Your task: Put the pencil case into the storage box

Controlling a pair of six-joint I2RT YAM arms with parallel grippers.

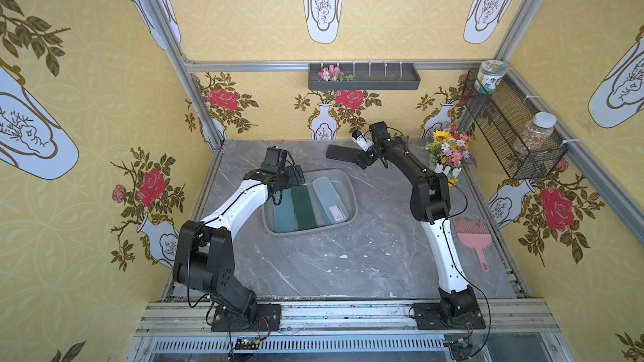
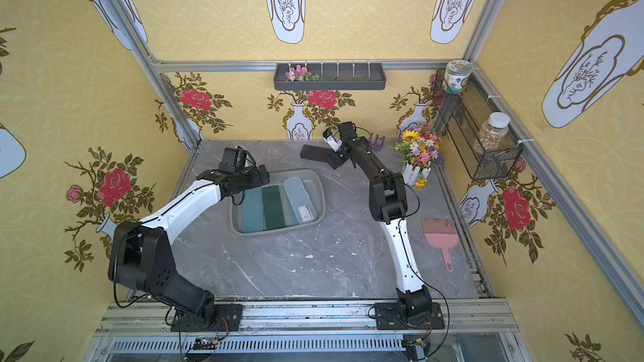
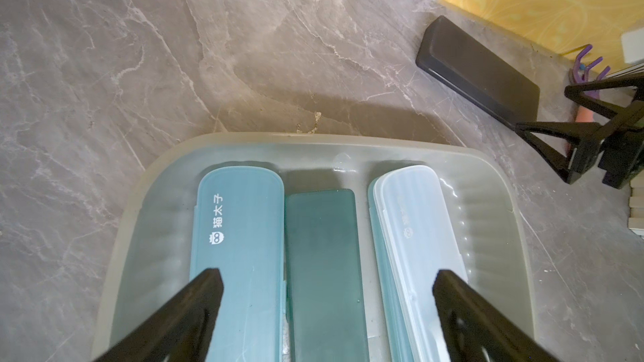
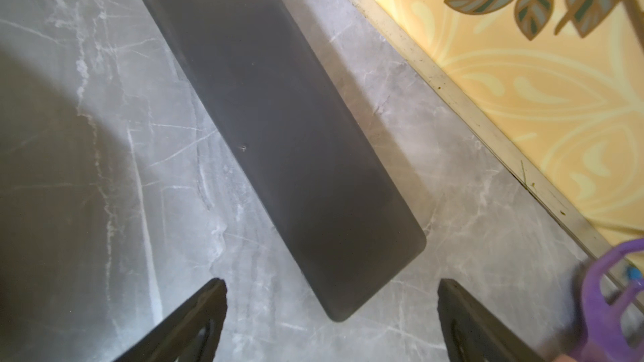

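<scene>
A grey storage box [image 1: 309, 229] stands on the table left of centre. Inside it, side by side, lie a teal pencil case [image 3: 239, 241], a dark green one [image 3: 325, 275] and a pale blue one [image 3: 419, 221] at the right, which leans on another teal surface. Outside the box, near the back wall, a black pencil case [image 4: 281, 127] rests flat on the table. My right gripper is open at its near end, with the case's corner in view between the fingers. Over the box's back-left part, my left gripper hangs open, holding nothing.
A purple-pronged tool [image 4: 607, 308] lies right of the black case. Flowers in a white pot [image 1: 448, 151] stand at the back right, a pink dustpan [image 1: 475, 238] at the right edge. The back wall [image 4: 536, 94] is close behind the case. Table front is clear.
</scene>
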